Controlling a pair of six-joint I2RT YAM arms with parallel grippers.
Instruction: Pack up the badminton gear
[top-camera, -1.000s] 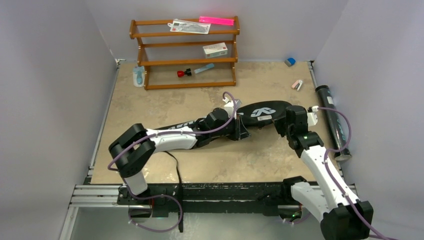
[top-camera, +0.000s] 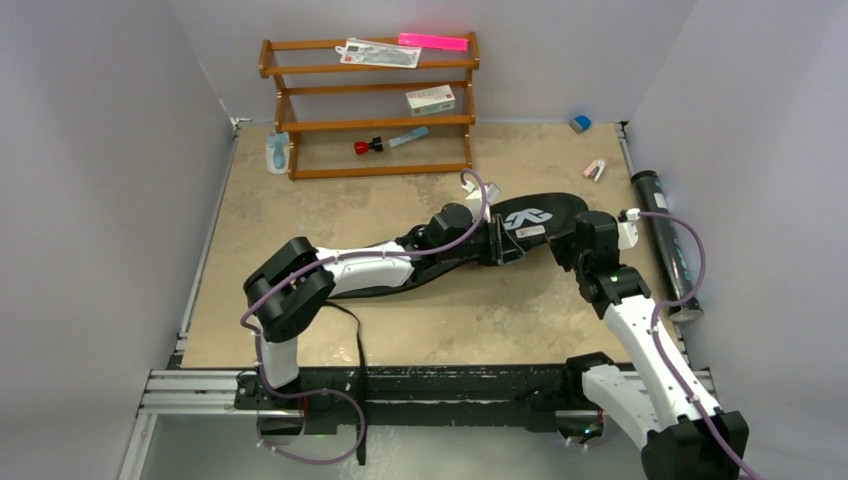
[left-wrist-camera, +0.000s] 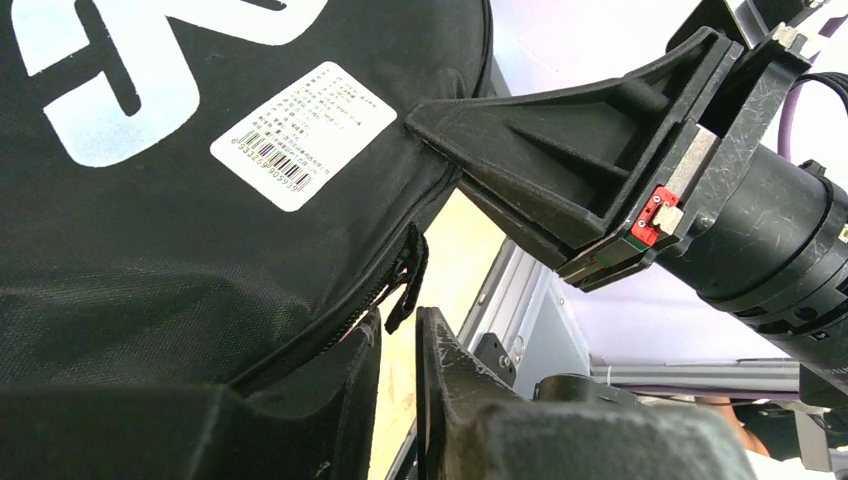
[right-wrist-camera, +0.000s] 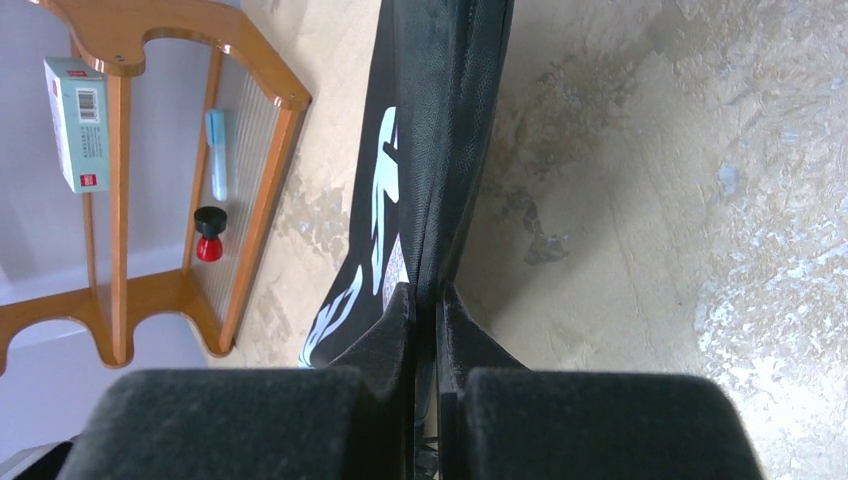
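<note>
A black racket bag (top-camera: 560, 205) with white lettering and a barcode label (left-wrist-camera: 304, 136) lies slantwise across the middle of the table. At its right end, my right gripper (top-camera: 562, 248) is shut on the bag's edge, which runs between the fingertips. In the left wrist view a zipper pull (left-wrist-camera: 408, 280) dangles from the bag's lower edge. Just below it, my left gripper is part open with a narrow gap between its fingers, and the pull hangs apart from them. The left arm covers part of the bag in the top view.
A wooden rack (top-camera: 375, 126) stands at the back with a white box (top-camera: 431, 99) and a red-and-black item (top-camera: 368, 146). A black tube (top-camera: 662, 240) lies along the right wall. Front table space is clear; a strap (top-camera: 361, 370) hangs over the front edge.
My left gripper has moved right along the bag, closer to the right gripper. The bag's end has shifted slightly; the right arm has hardly moved.
</note>
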